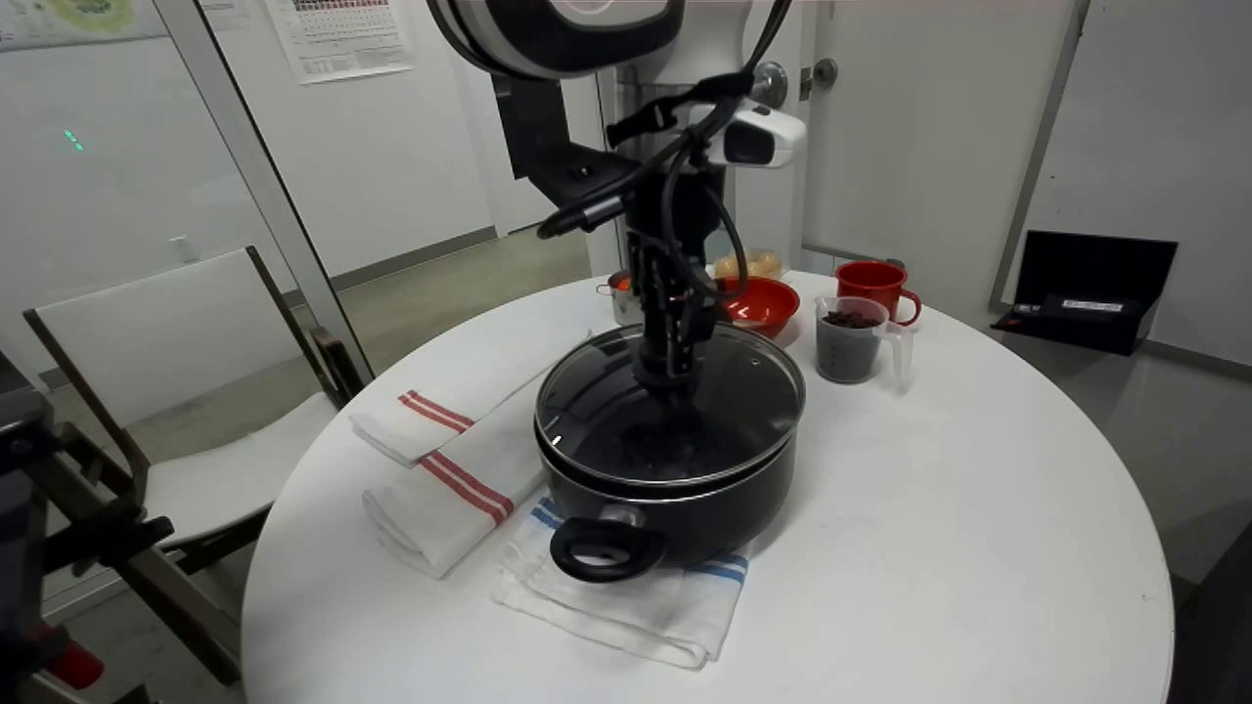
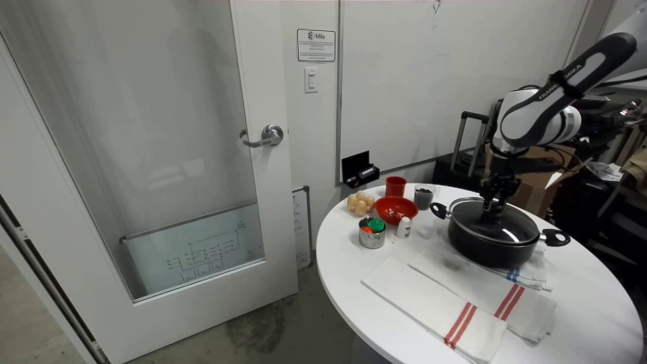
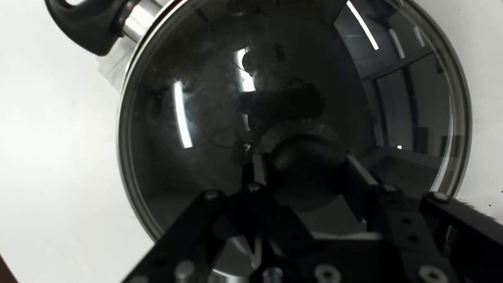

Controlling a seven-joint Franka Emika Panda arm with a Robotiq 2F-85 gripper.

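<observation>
A black two-handled pot (image 1: pixel 728 516) stands on a folded white cloth with blue stripes (image 1: pixel 640 622). Over its opening is a glass lid (image 1: pixel 587 399) with a metal rim; at the near side in exterior view 1, a dark gap shows between that rim and the pot's edge. My gripper points down at the lid's centre, shut on the black lid knob (image 3: pixel 306 165). In exterior view 2 the gripper (image 2: pixel 492 209) stands upright over the lid (image 2: pixel 515 225). The pot's inside is too dark to make out.
Two white towels with red stripes (image 2: pixel 424 306) lie beside the pot. Behind it are a red bowl (image 2: pixel 395 209), a red mug (image 1: pixel 871 282), a measuring cup (image 1: pixel 848 352) and a small metal pot (image 2: pixel 371 237). The table's right side (image 1: pixel 974 505) is clear in exterior view 1.
</observation>
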